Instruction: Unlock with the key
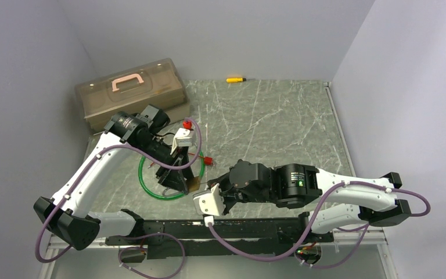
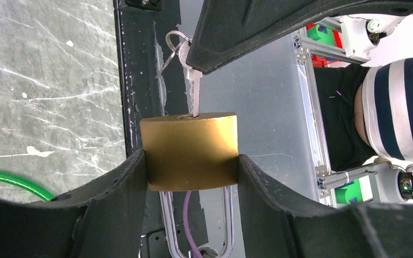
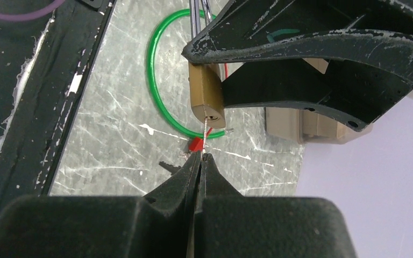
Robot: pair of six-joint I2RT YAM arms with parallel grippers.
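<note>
My left gripper is shut on a brass padlock (image 2: pixel 189 148), its steel shackle hanging below in the left wrist view. A silver key (image 2: pixel 194 91) with a ring (image 2: pixel 173 40) points just beside the keyhole on the lock's face. My right gripper is shut at the key's head; in the right wrist view the key's thin blade runs from its fingertips to the padlock (image 3: pixel 204 94). The blade is not yet seated.
A green hose loop (image 1: pixel 142 180) and red clips (image 1: pixel 208 160) lie on the marble board (image 1: pixel 267 116). A tool box (image 1: pixel 133 93) stands at back left, a yellow screwdriver (image 1: pixel 235 80) at the back. The board's right half is clear behind the right arm.
</note>
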